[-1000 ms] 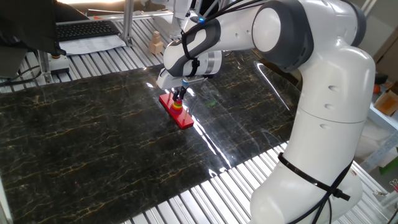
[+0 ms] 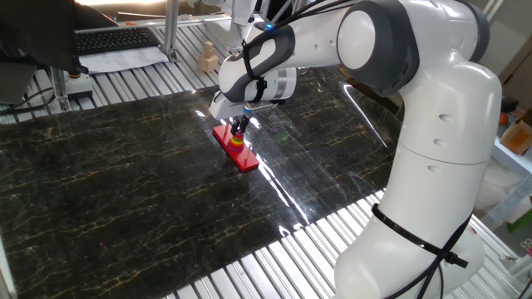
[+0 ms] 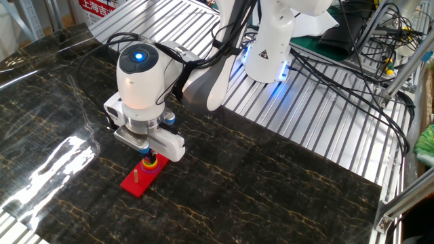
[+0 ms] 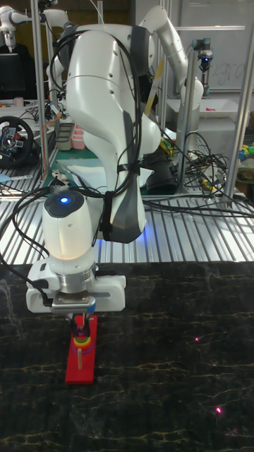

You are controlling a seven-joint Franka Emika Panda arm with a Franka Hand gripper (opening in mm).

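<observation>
A flat red base (image 2: 245,160) with upright pegs lies on the dark marbled tabletop. Coloured rings (image 2: 237,142) are stacked at its middle, with red, yellow and green showing; in exterior view 2 a purple ring also shows at the bottom of the stack (image 3: 150,165). One bare wooden peg (image 3: 135,176) stands on the near part of the base. Directly over the stack, my gripper (image 2: 239,130) points down with its fingertips at the top of the rings. Its fingers are small and dark here, and whether they grip the top ring is unclear.
Around the base the marbled tabletop (image 2: 108,191) is bare, with bright glare to one side. A small wooden figure (image 2: 208,58) and a keyboard (image 2: 115,40) sit beyond the far edge. Slatted metal (image 3: 325,129) borders the tabletop near the arm's base.
</observation>
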